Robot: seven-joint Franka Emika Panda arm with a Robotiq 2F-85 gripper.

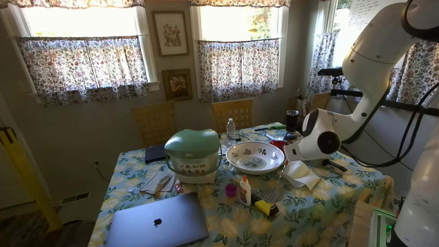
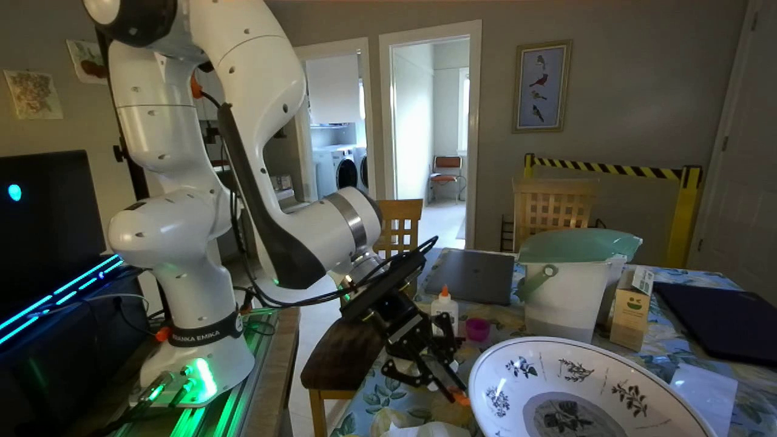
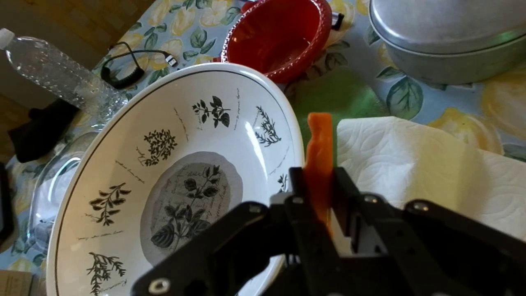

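My gripper is shut on the orange handle (image 3: 319,143) of a metal utensil, which stands up between the fingers. Its slotted head (image 1: 270,196) looks blurred in exterior view 1, low over the near side of the table; whether it touches the cloth I cannot tell. The gripper is beside the rim of a large white bowl (image 3: 261,172) with dark plant prints. From exterior view 2, the handle's orange end (image 2: 460,397) shows at the fingertips, left of the bowl (image 2: 502,364). Nothing lies inside the bowl where it shows.
A paper towel (image 3: 419,163) and a metal pot (image 3: 453,49) lie beside the gripper, a red dish (image 3: 281,34) beyond. A glue bottle (image 1: 245,190), pink cup (image 1: 230,189), yellow-black item (image 1: 266,207), lidded bin (image 1: 193,158) and laptop (image 1: 158,222) crowd the near and left table.
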